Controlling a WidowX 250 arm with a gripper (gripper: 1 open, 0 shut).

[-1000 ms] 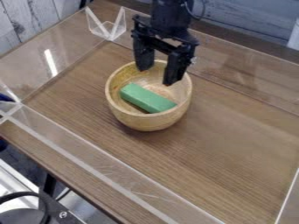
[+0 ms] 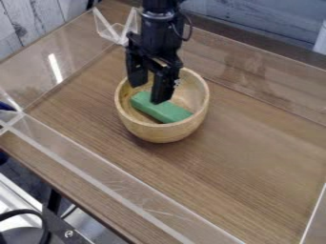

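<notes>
A round wooden bowl (image 2: 184,126) stands on the wooden table, with a green block (image 2: 162,111) lying inside it. My black gripper (image 2: 149,88) hangs over the bowl's left half, open, its two dark fingers reaching down just above or into the bowl near the block's upper end. Whether a finger touches the block or the bowl cannot be told.
The wooden table (image 2: 242,172) is clear to the right and in front of the bowl. A clear plastic edging runs along the left and lower left, with black cables at the bottom left corner. A white wall is behind at top right.
My gripper has moved left and lower, from above the bowl's back right to over its left half. The bowl and green block look about where they were.
</notes>
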